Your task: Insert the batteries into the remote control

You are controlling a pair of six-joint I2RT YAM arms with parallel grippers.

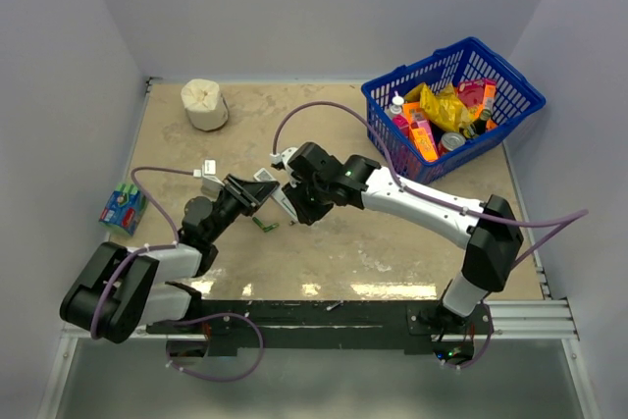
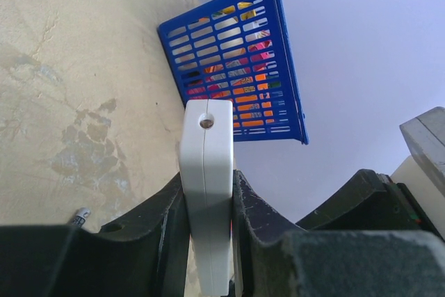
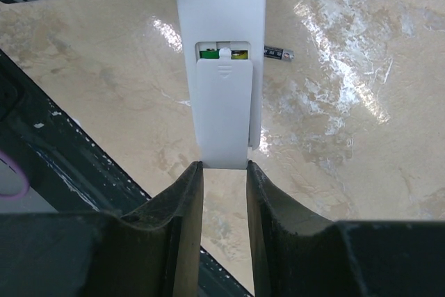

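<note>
My left gripper is shut on the white remote, holding it above the table. In the right wrist view its back shows a compartment with green and yellow inside, mostly covered by the battery cover. My right gripper has its fingertips either side of the cover's lower end, part open and apparently at it; whether it grips is unclear. A loose battery lies on the table below the remote.
A blue basket of goods stands at the back right, a white roll at the back left, a green-blue package at the left edge. The front of the table is clear.
</note>
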